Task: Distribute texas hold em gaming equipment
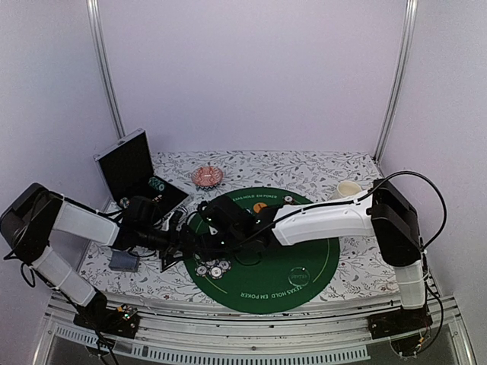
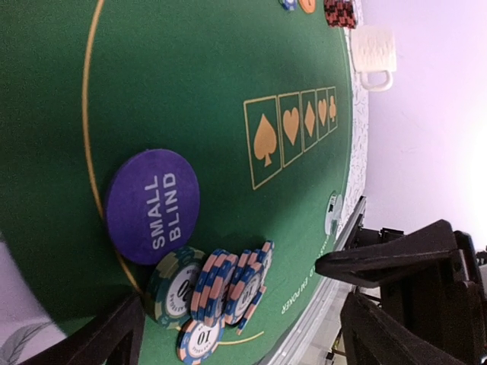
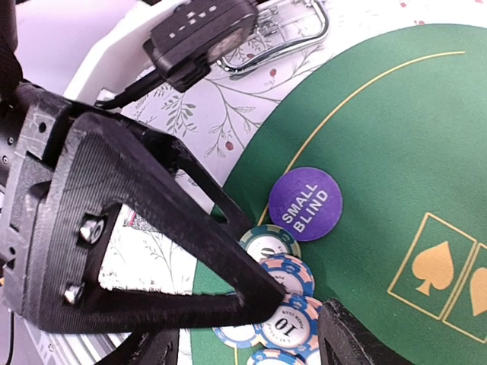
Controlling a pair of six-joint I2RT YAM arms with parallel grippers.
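Near the mat's left edge, a small heap of poker chips (image 1: pixel 215 270) lies on the round green mat (image 1: pixel 259 296), some flat and several leaning in the left wrist view. My left gripper is open around these chips, its fingers on either side. Directly over the chips, my right gripper has its fingers apart, with chips showing in the gap; I see none clamped. In the right wrist view, the left gripper's black finger (image 3: pixel 175 220) crosses in front of the heap. A purple small blind disc (image 3: pixel 305 204) lies flat beside the chips.
The open black case (image 1: pixel 137 171) stands at the back left. A red patterned bowl (image 1: pixel 207 176) and a white mug (image 1: pixel 348 188) stand behind the mat. An orange disc (image 1: pixel 259 207) lies near the mat's far edge. Both arms are close together.
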